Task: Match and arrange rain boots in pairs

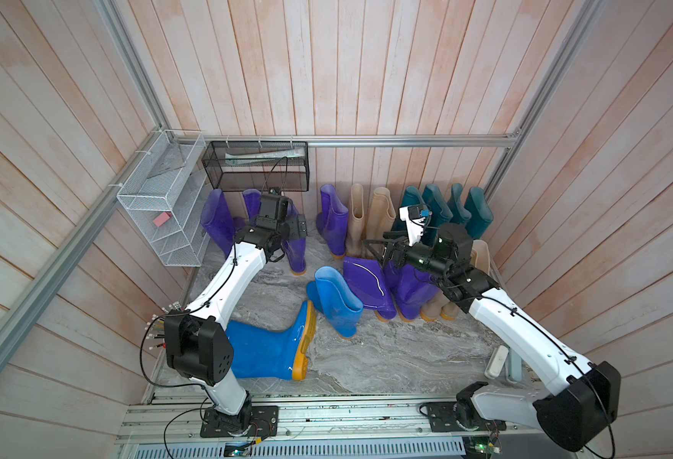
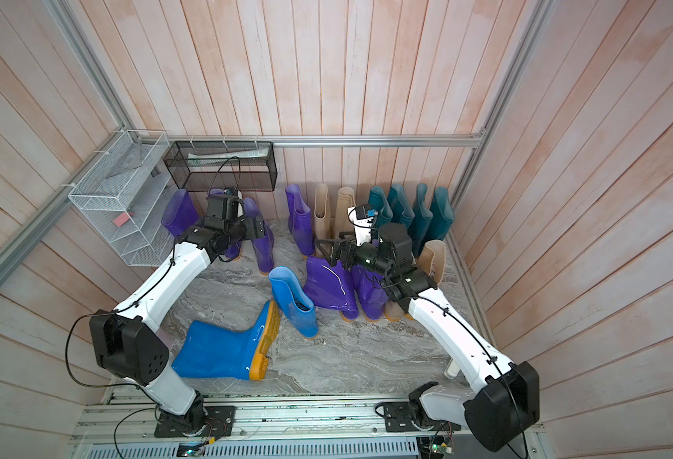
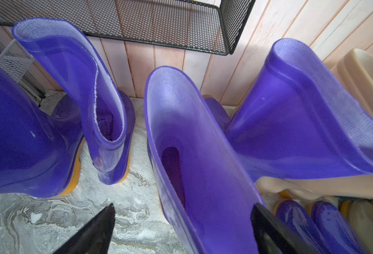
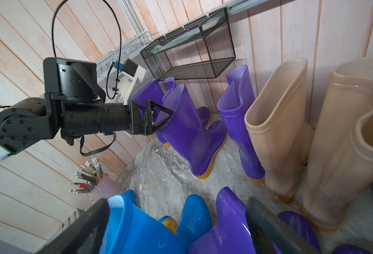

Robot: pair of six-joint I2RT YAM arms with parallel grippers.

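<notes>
My left gripper (image 1: 299, 227) is open at the back left, over a standing purple boot (image 1: 296, 254). In the left wrist view, the boot's open shaft (image 3: 203, 160) rises between the parted fingers; whether they touch it I cannot tell. My right gripper (image 1: 372, 246) is open above two purple boots (image 1: 365, 284) at mid-table, with nothing held. One blue boot (image 1: 339, 300) stands upright beside them. Another blue boot (image 1: 267, 349) lies on its side at the front left, its yellow sole facing right. More purple boots (image 1: 216, 219) stand at the back left.
Beige boots (image 1: 380, 214) and several teal boots (image 1: 478, 212) line the back wall. More beige boots stand partly hidden by the right arm. A black mesh basket (image 1: 256, 179) hangs above the left boots, near a white wire rack (image 1: 160, 199). The front middle of the table is clear.
</notes>
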